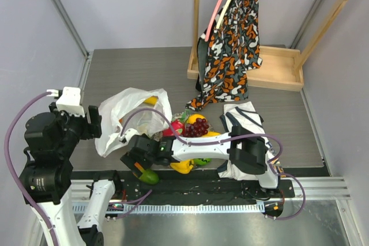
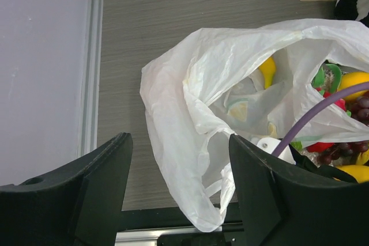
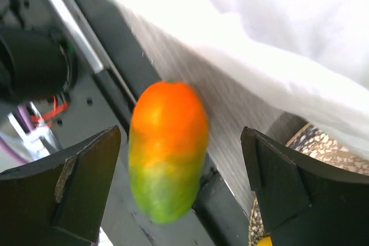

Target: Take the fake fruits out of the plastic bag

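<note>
The white plastic bag [image 1: 115, 108] lies spread on the left of the table with its mouth gaping. Inside it a yellow fruit [image 2: 267, 71] shows. My left gripper is open over the bag's left side, nothing gripped. At the front edge my right gripper stands open above an orange-and-green fruit [image 3: 167, 148], with gaps on both sides of it. Outside the bag, to its right, lie a red fruit [image 1: 174, 128], dark grapes [image 1: 196, 128] and a yellow pepper [image 1: 182, 167], partly hidden by the right arm.
A striped cloth [image 1: 245, 122] lies on the right. Toward the back, a camouflage-patterned bag [image 1: 230, 56] hangs at a wooden stand [image 1: 274, 67]. Bare table [image 1: 132, 67] shows behind the plastic bag. A dark frame runs along the front edge.
</note>
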